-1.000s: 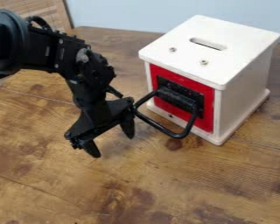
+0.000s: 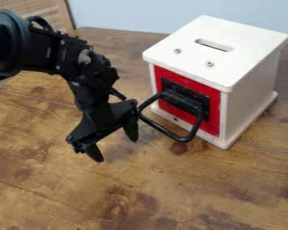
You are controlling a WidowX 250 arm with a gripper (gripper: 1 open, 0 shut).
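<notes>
My black gripper (image 2: 115, 146) hangs at the centre left, low over the wooden table, its two fingers apart and pointing down with nothing between them. To its right stands a white wooden box (image 2: 254, 98) with a slot and two bolts on top. Its front has a red panel (image 2: 209, 98) with a black fitting, from which a black loop handle (image 2: 176, 137) sticks out toward the gripper, just right of the fingers.
The wooden table (image 2: 134, 202) is bare in the front and on the left below the arm. A pale board (image 2: 26, 7) stands at the back left.
</notes>
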